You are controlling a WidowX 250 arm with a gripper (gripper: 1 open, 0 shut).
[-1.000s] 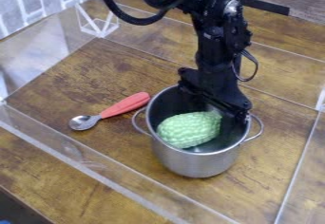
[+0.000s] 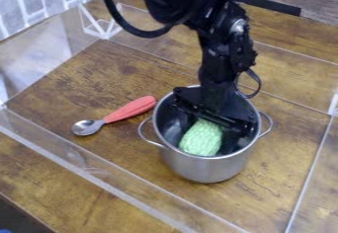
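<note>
A steel pot [image 2: 205, 165] with two wire handles stands right of centre on the wooden surface. Inside it lies a pale green textured object [image 2: 200, 138]. My black gripper [image 2: 216, 122] is down inside the pot's mouth, over the green object and partly covering it. The detail of its fingertips is hard to make out against the dark interior, and nothing shows clearly held between them.
A spoon with a red handle [image 2: 128, 110] lies left of the pot. A clear plastic edge runs along the left and bottom of the work area. Bare wood [image 2: 79, 74] is free at the upper left.
My gripper has moved left and lower into the pot, now covering part of the green object, which appears turned more upright and narrower in view.
</note>
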